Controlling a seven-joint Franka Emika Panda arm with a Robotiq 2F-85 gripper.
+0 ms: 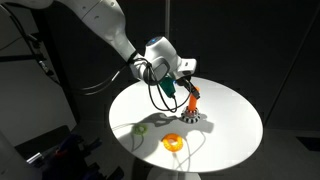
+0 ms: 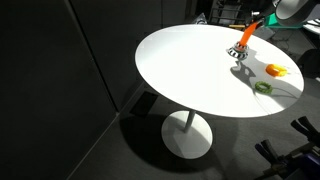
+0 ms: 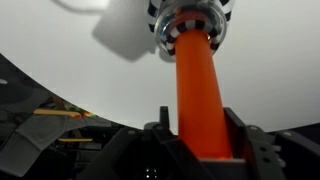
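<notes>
On the white round table, an orange post [image 1: 195,100] stands upright on a shiny base with a black-and-white checkered rim [image 3: 158,14]. My gripper [image 1: 193,90] is at the upper part of this post. In the wrist view the orange post [image 3: 200,95] runs between the dark fingers, one on each side. The fingers look part open around it, and no firm grip shows. Exterior view 2 has the post [image 2: 247,33] near the far right of the table, its top close to the gripper at the frame's upper edge.
A yellow-orange ring [image 1: 173,142] lies flat near the front of the table [image 1: 225,140]. Left of it is a smaller green ring [image 1: 140,128]. Cables loop beside the arm. Open table surface lies to the right of the post.
</notes>
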